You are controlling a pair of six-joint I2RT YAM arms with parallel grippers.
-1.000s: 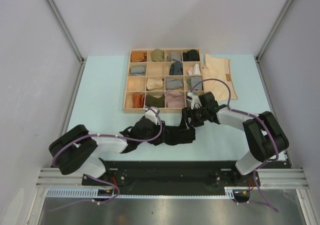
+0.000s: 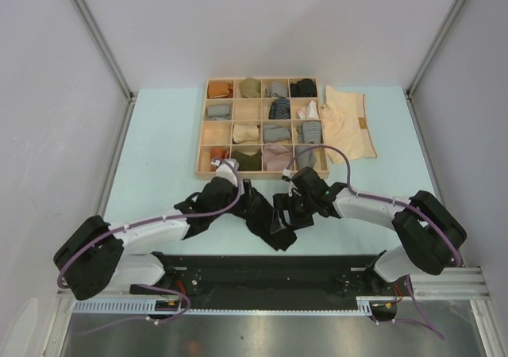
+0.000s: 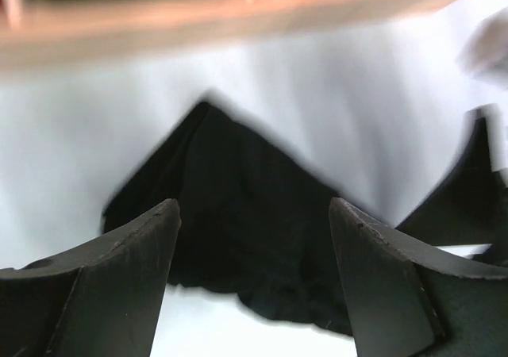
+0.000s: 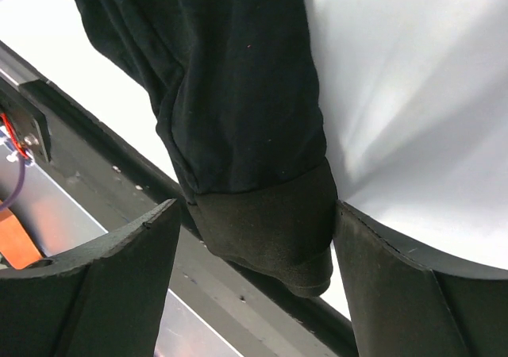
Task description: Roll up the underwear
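The black underwear [image 2: 270, 226] lies spread diagonally on the white table, below the organizer. In the left wrist view its rumpled upper end [image 3: 230, 190] is between and beyond the parted fingers of my left gripper, which is part open. My right gripper is open over the waistband end [image 4: 262, 238], with fingers on either side of the band, near the table's front edge. In the top view both grippers are at the garment, left at the upper end, right at the lower.
A wooden organizer [image 2: 202, 135] with folded clothes stands behind. A peach cloth [image 2: 341, 123] lies at back right. A dark rail [image 2: 270, 270] runs along the table's front edge. The left side of the table is clear.
My right gripper has moved left and toward the front. The underwear has swung to a diagonal, its right end now nearer the front edge. My left gripper has moved slightly leftward.
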